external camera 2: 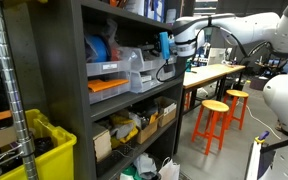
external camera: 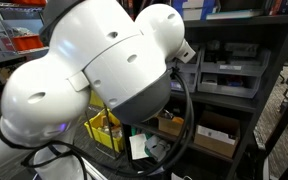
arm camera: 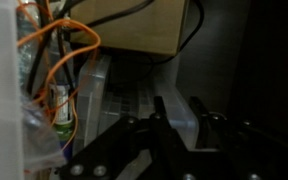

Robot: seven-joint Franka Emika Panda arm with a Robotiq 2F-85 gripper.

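Note:
My gripper fills the lower middle of the dark wrist view. Its fingers look closed around a pale, translucent plastic piece (arm camera: 184,123), though shadow hides the exact contact. Clear plastic bins (arm camera: 96,95) lie beside it on the left. In exterior view 2, the arm reaches the far end of the shelf, where a blue part (external camera 2: 165,45) shows near the translucent bins (external camera 2: 142,62). Exterior view 1 hides the gripper behind the thick white arm (external camera: 124,75).
A dark shelf unit (external camera 2: 74,110) has bins above and cardboard boxes (external camera: 216,132) lower down. A yellow bin (external camera 2: 52,155) stands at its near side. Orange stools (external camera 2: 213,120) are beyond. Orange cables (arm camera: 59,60) and a cardboard box (arm camera: 134,22) crowd the wrist view.

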